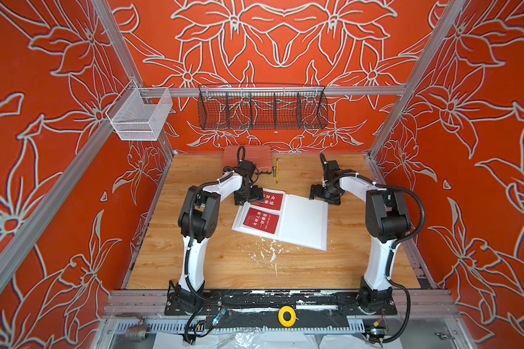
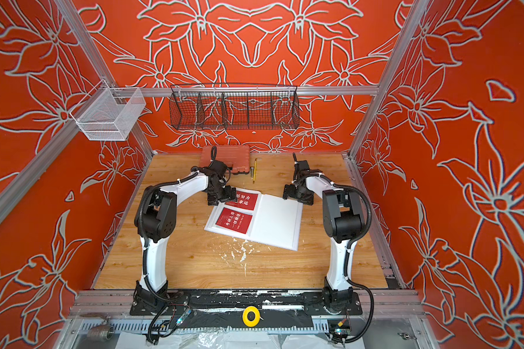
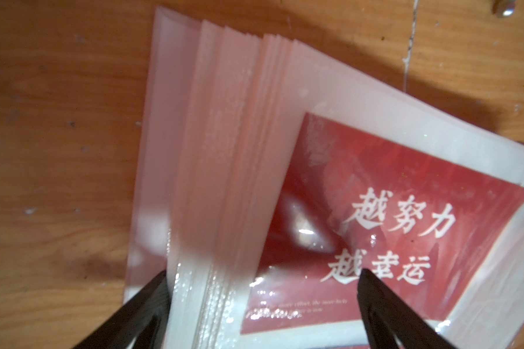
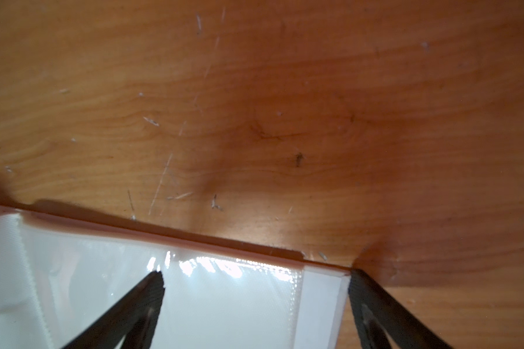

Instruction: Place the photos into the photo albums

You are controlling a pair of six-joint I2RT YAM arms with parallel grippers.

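Note:
An open photo album (image 1: 299,221) lies mid-table. Its left side holds two red photos (image 1: 260,220) with white lettering; the right side is blank white. My left gripper is part open at the album's upper left, one finger by the fanned page edges (image 3: 215,145), the other over the upper photo (image 3: 384,163), with nothing visibly held. My right gripper stands open over the top right of the album, a finger at its white corner strip (image 4: 319,296), nothing held.
A red case (image 2: 225,156) and a thin yellow tool (image 2: 253,173) lie at the back. A wire basket (image 1: 262,110) and a white basket (image 1: 139,122) hang above. Bare table surrounds the album on both sides.

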